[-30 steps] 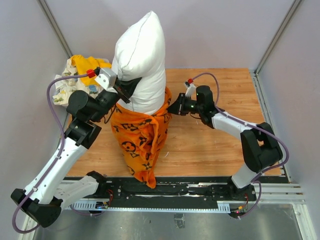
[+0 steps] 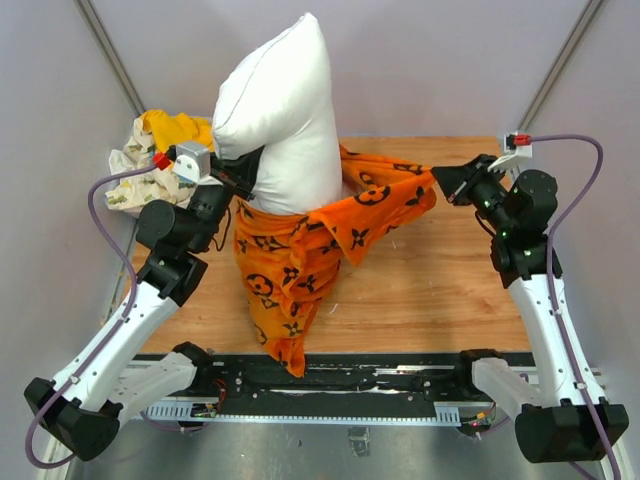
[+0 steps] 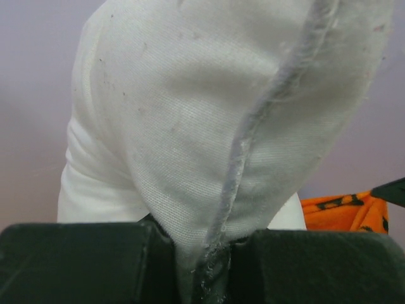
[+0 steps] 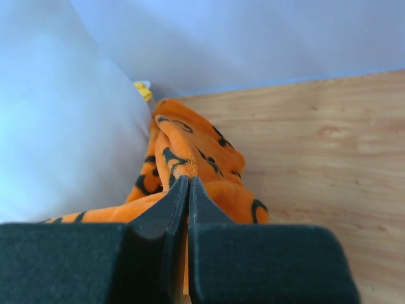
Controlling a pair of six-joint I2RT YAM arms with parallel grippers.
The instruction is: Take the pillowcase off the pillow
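My left gripper (image 2: 245,172) is shut on the white pillow (image 2: 285,110), which it holds upright; its seamed fabric fills the left wrist view (image 3: 164,114). The orange pillowcase (image 2: 280,280) with black print hangs around the pillow's lower part, its bottom draped toward the table's front edge. One flap stretches right to my right gripper (image 2: 448,182), which is shut on that orange cloth at its tips, as seen in the right wrist view (image 4: 188,183).
The wooden table (image 2: 460,280) is clear on the right. A pile of yellow and pale cloths (image 2: 160,150) lies at the back left. Rails and walls border the table.
My right gripper has moved well to the right, drawing a flap of the pillowcase out from the pillow. My left gripper has shifted slightly left with the pillow.
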